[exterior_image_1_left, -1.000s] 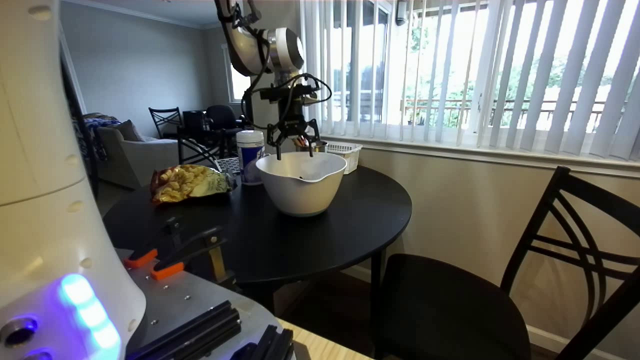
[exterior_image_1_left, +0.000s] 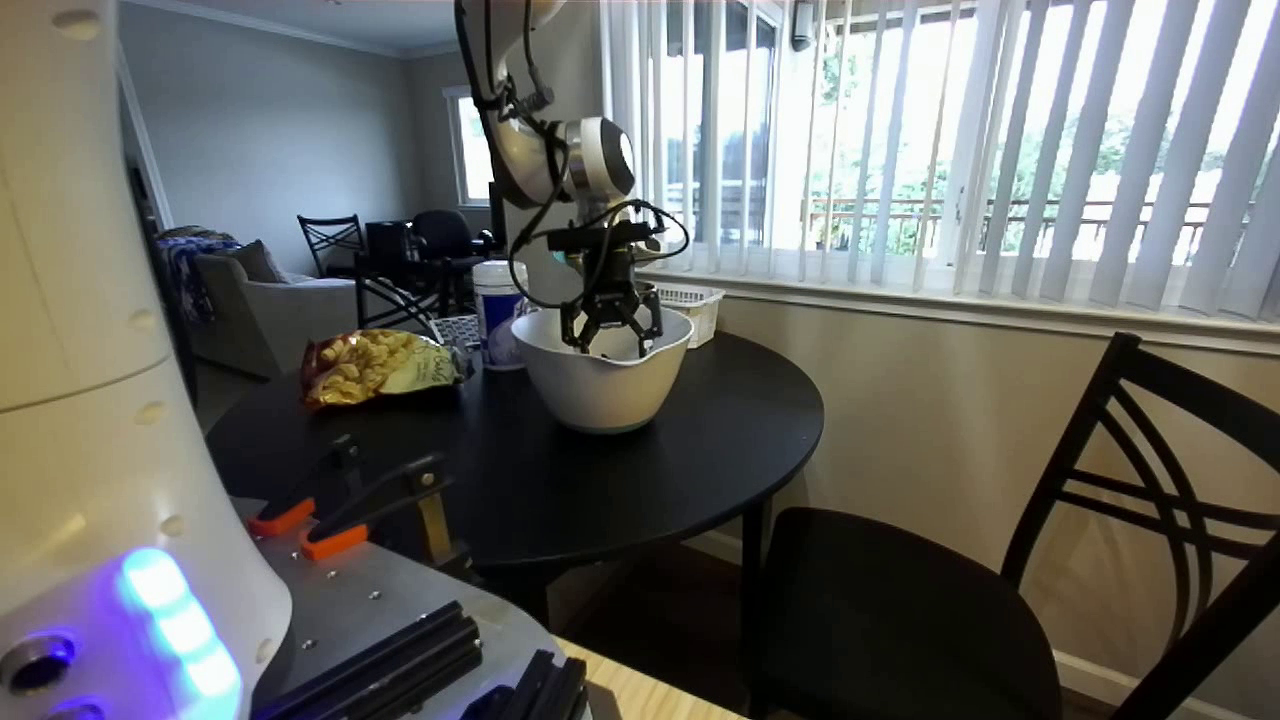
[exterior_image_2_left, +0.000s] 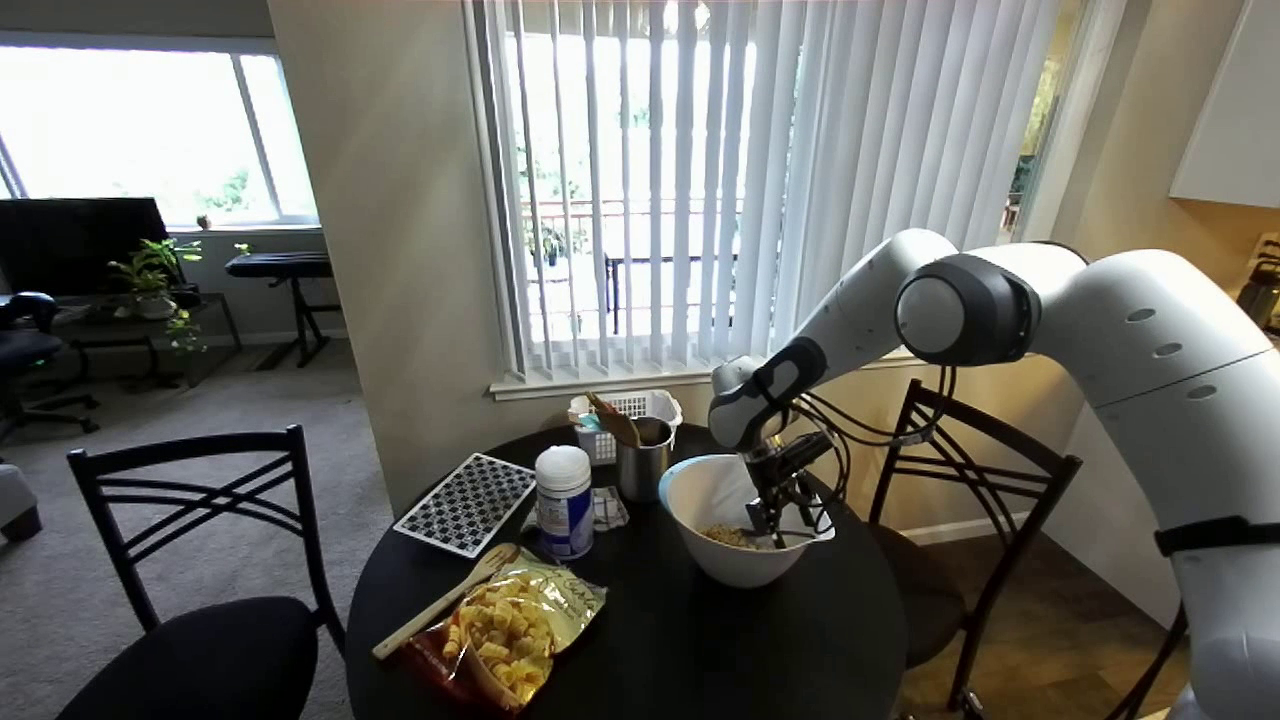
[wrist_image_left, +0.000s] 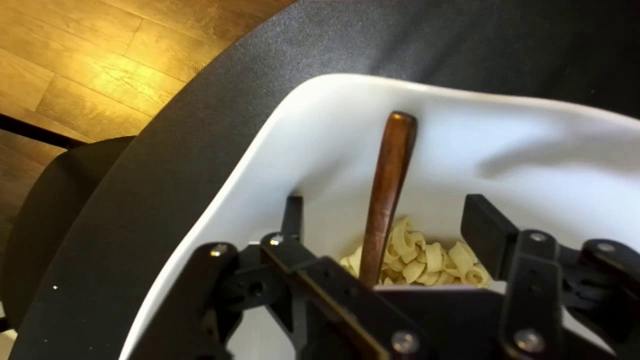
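Observation:
In the wrist view, a reddish-brown wooden handle (wrist_image_left: 390, 174) leans inside the white bowl (wrist_image_left: 336, 102), its lower end among pale curled pasta (wrist_image_left: 423, 261). My gripper is open, with one finger (wrist_image_left: 293, 217) left of the handle and the other (wrist_image_left: 486, 234) to its right; a gap shows on both sides. From outside, the gripper (exterior_image_1_left: 615, 341) reaches down into the bowl (exterior_image_1_left: 606, 390), its fingertips partly behind the near rim. Exterior view 2 shows it at the bowl's right side, with pasta (exterior_image_2_left: 728, 535) on the bottom; the handle cannot be made out there.
Left of the bowl on the round black table (exterior_image_2_left: 672, 648) stand a white-lidded canister (exterior_image_2_left: 564, 504) and an open pasta bag (exterior_image_2_left: 516, 630) with a light wooden utensil (exterior_image_2_left: 438, 606). A metal utensil pot (exterior_image_2_left: 644, 458) and white basket (exterior_image_2_left: 600, 444) stand behind. The table's front right is clear.
My gripper has come down and slightly right, from above the rim to inside the bowl. Its fingers stand closer together than before. The bowl has stayed in place.

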